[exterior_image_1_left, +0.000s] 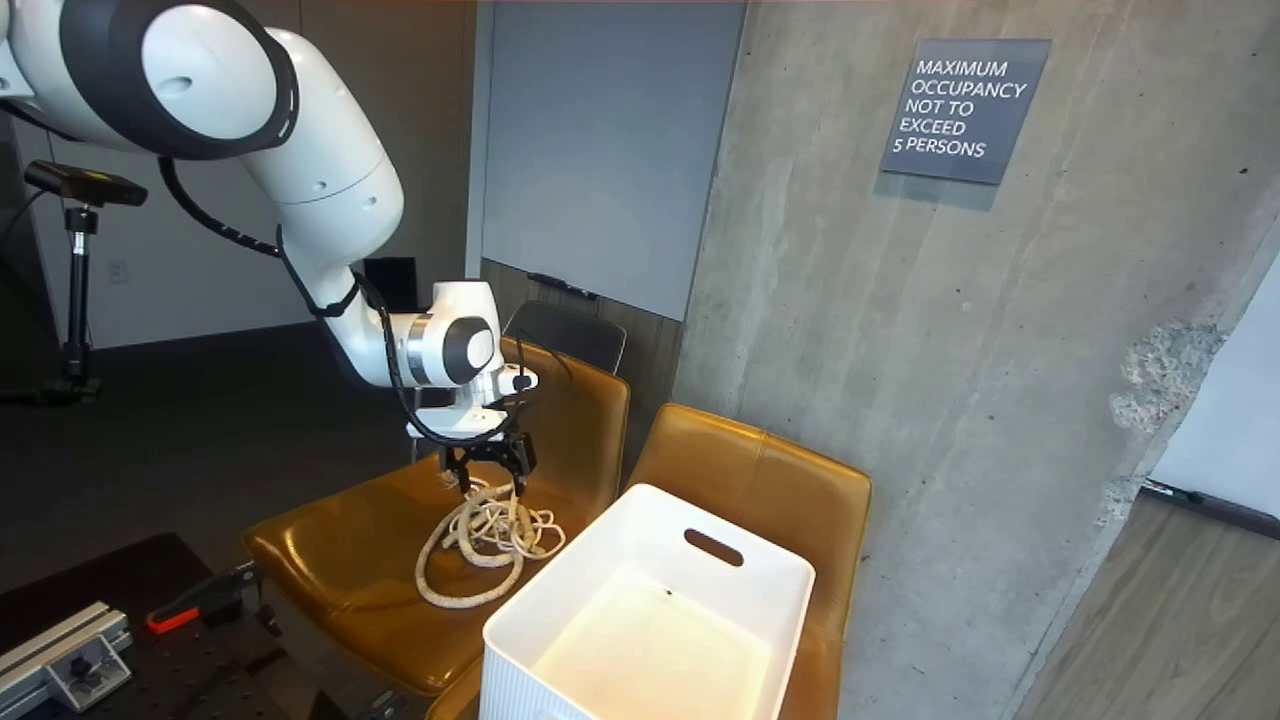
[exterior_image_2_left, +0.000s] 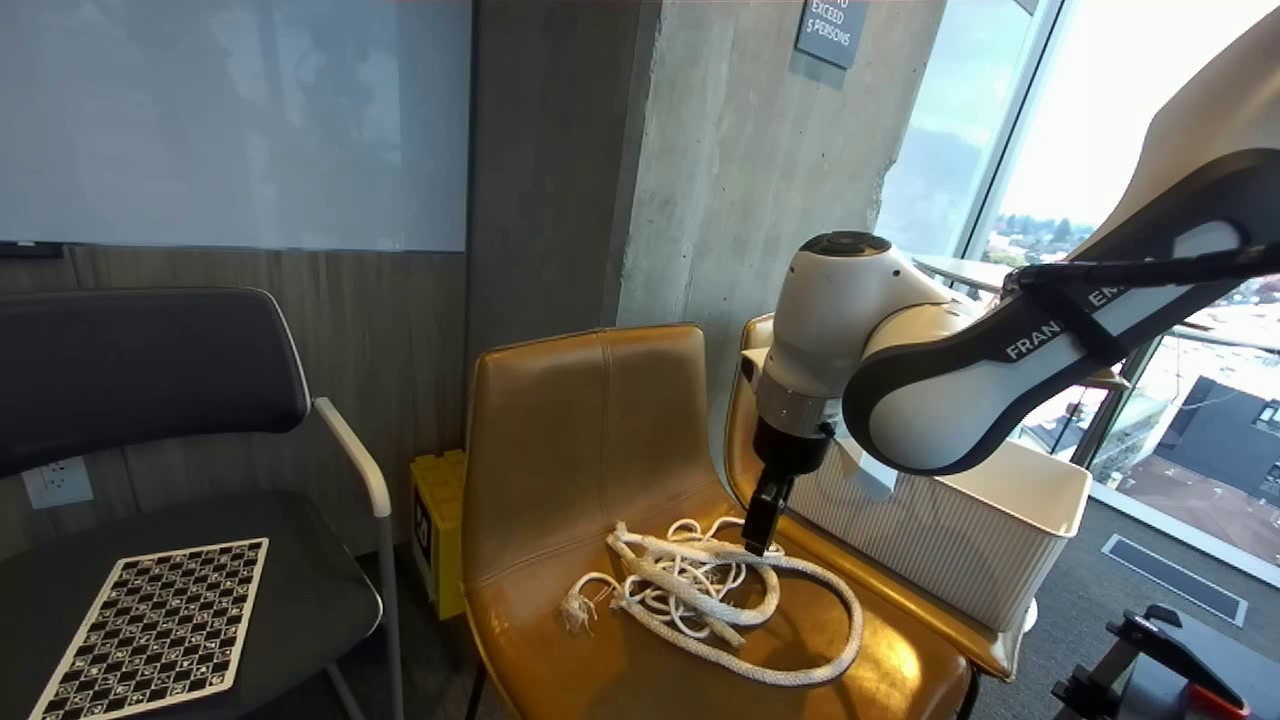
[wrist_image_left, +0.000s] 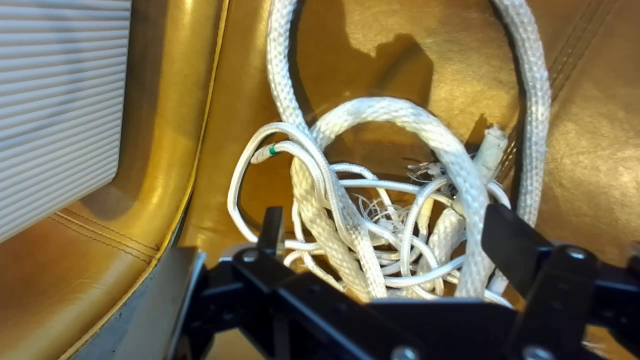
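Observation:
White ropes (exterior_image_1_left: 495, 528), one thick and several thin, lie in a loose tangle on the seat of a tan leather chair (exterior_image_2_left: 588, 456). Just above the pile hangs my gripper (exterior_image_1_left: 488, 482), pointing down. In the wrist view its two black fingers (wrist_image_left: 510, 240) stand wide apart, with rope strands (wrist_image_left: 372, 246) visible below and between them, none pinched. The thick rope's large loop (wrist_image_left: 534, 120) reaches away from the fingers across the seat. On the second tan chair stands a white ribbed bin (exterior_image_1_left: 654, 624), and its visible inside is empty.
A concrete wall (exterior_image_1_left: 960, 360) rises behind the chairs. A dark chair holding a checkered board (exterior_image_2_left: 162, 624) stands off to one side. At the lower left are metal fixtures (exterior_image_1_left: 72, 660) and a clamp with a red part (exterior_image_1_left: 174, 620).

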